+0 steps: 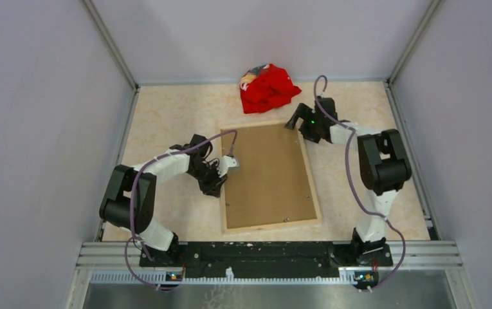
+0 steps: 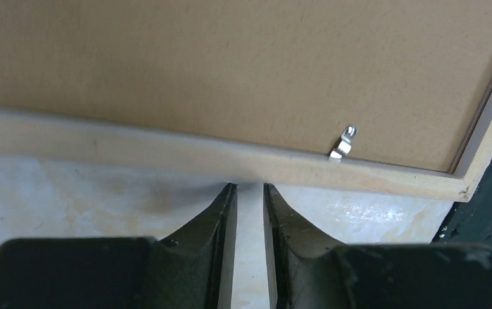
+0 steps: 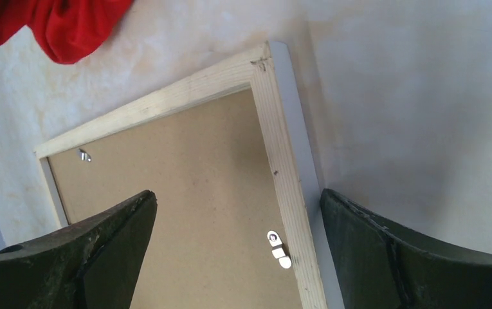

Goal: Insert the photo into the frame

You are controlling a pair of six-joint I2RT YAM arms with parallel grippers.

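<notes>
A pale wooden picture frame (image 1: 255, 228) lies on the table, slightly turned, with its brown backing board (image 1: 265, 177) facing up. Small metal clips, one of them (image 2: 344, 143) by the left rail, sit along the inner edges. My left gripper is beside the left rail, its fingers a narrow gap apart with nothing between them. At the far right corner, my right gripper stands wide open, the right rail between its fingers; one finger (image 3: 372, 244) appears to touch the rail's outer side. No photo shows in any view.
A crumpled red cloth (image 1: 270, 90) lies at the back, behind the frame's far rail. Bare table (image 1: 352, 187) extends to the right of the frame, and there is free surface at the back left.
</notes>
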